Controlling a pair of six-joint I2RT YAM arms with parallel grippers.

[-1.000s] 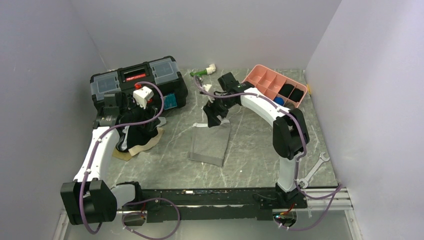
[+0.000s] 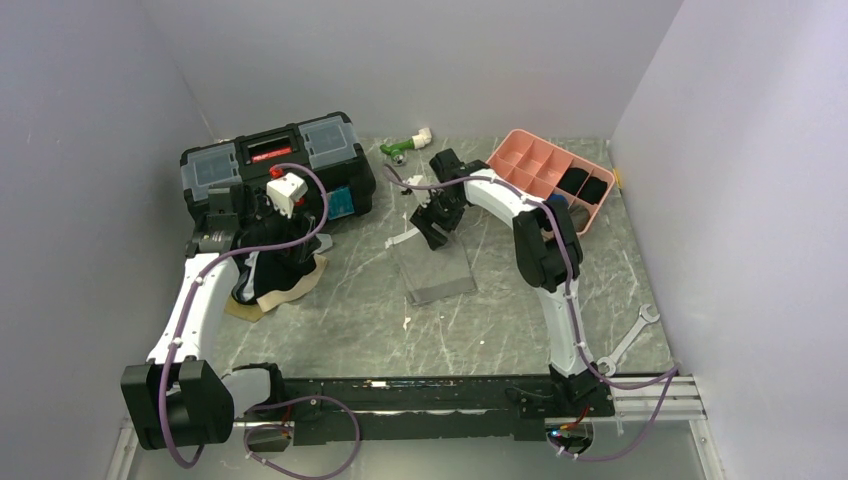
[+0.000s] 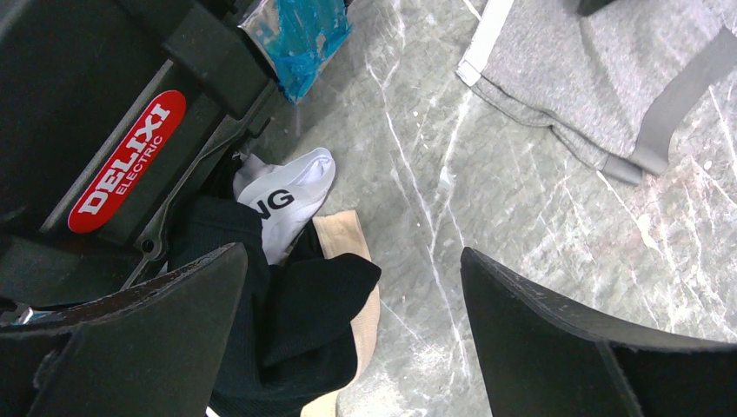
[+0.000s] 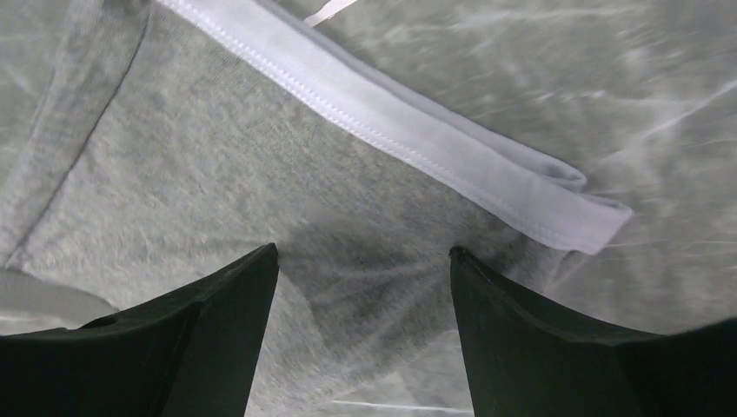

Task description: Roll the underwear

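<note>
The grey underwear (image 2: 430, 271) lies folded flat on the marble table, turned at a slant, its pale waistband toward the back. In the right wrist view its white waistband (image 4: 391, 135) runs diagonally across the top. My right gripper is open low over the grey fabric, its two fingertips apart and close to the cloth; whether they touch it I cannot tell. My left gripper stands open at the left, above a heap of dark cloths (image 3: 295, 321), well away from the underwear, with nothing held.
A black toolbox (image 2: 270, 165) fills the back left. At the back right is a pink divided tray (image 2: 520, 150) with dark rolled pieces. A green and white object (image 2: 408, 142) lies at the back, a wrench (image 2: 630, 340) at the right. The front middle is clear.
The underwear shifted backward and right with my right gripper and turned, its front edge now slanting. The left arm stayed still.
</note>
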